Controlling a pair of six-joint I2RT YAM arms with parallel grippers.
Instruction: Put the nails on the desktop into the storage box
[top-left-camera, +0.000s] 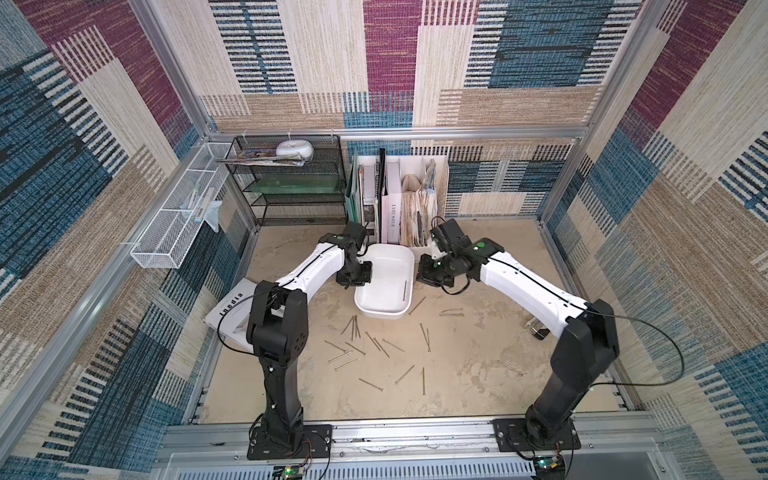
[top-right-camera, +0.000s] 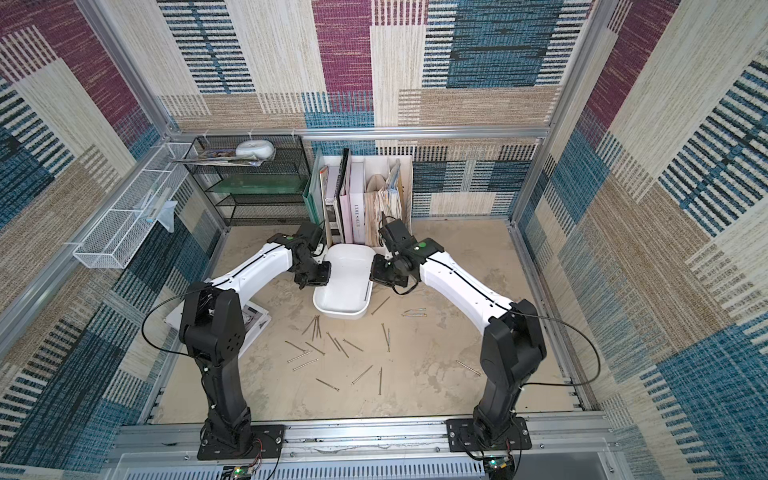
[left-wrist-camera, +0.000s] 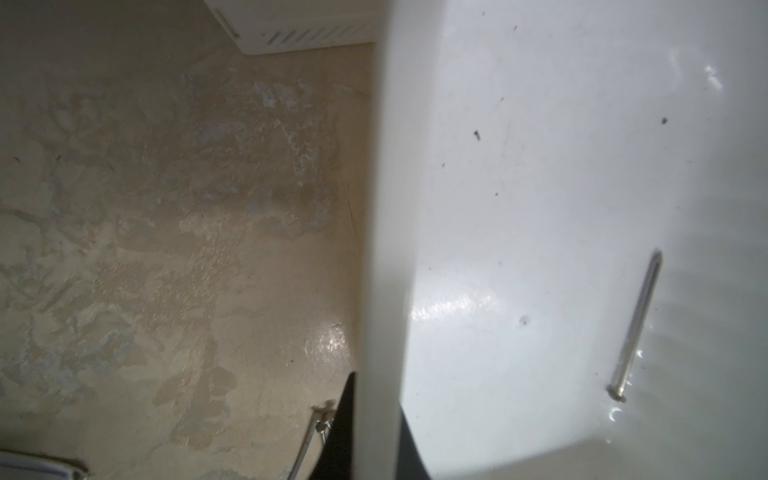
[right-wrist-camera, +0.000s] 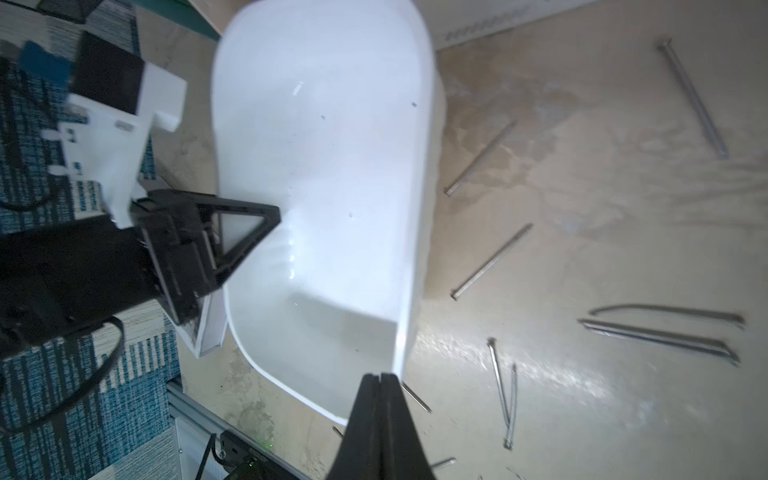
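The white storage box (top-left-camera: 385, 280) stands at the desk's middle, and a single nail (left-wrist-camera: 637, 324) lies inside it. At its left wall, my left gripper is shut on the rim. My right gripper is at the opposite side of the box, its fingertips together by the right rim. Nothing shows between them. Several loose nails (top-left-camera: 376, 344) are scattered on the desktop in front of the box. More nails (right-wrist-camera: 662, 329) lie to its right, and two lie at the far right (top-left-camera: 510, 368).
Behind the box stand a white file holder (top-left-camera: 436, 180) full of folders and a black mesh shelf (top-left-camera: 288, 184). A white box marked with letters (top-left-camera: 233, 316) sits beside the left arm. A small dark object (top-left-camera: 537, 327) lies under the right arm. The front desk strip is mostly clear.
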